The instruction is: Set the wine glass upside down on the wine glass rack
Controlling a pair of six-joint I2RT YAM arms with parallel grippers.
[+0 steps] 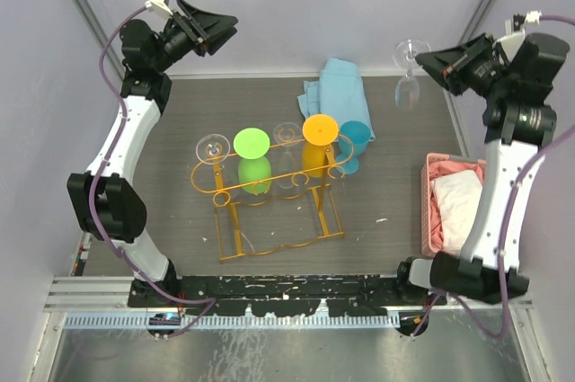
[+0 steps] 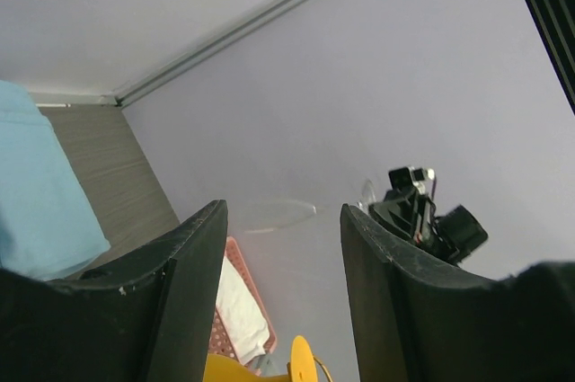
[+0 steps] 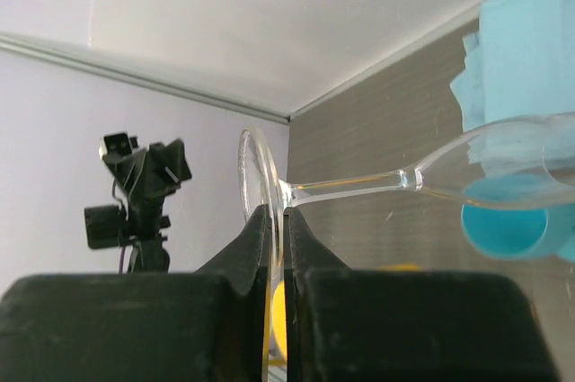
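My right gripper (image 1: pixel 422 60) is shut on the foot of a clear wine glass (image 1: pixel 407 85), raised at the upper right of the top view; in the right wrist view the stem runs rightward from the fingers to the bowl (image 3: pixel 503 162). My left gripper (image 1: pixel 211 39) is open and empty, high at the upper left. The yellow rack (image 1: pixel 269 254) stands mid-table holding clear glasses (image 1: pixel 213 148), a green glass (image 1: pixel 254 168) and an orange one (image 1: pixel 320 130), with a blue glass standing on the table by its right end.
A folded light-blue cloth (image 1: pixel 340 85) lies behind the rack. A pink basket (image 1: pixel 427 207) with white and pink cloth sits at the right. Bare table lies around the rack's left side. Walls enclose the left, back and right.
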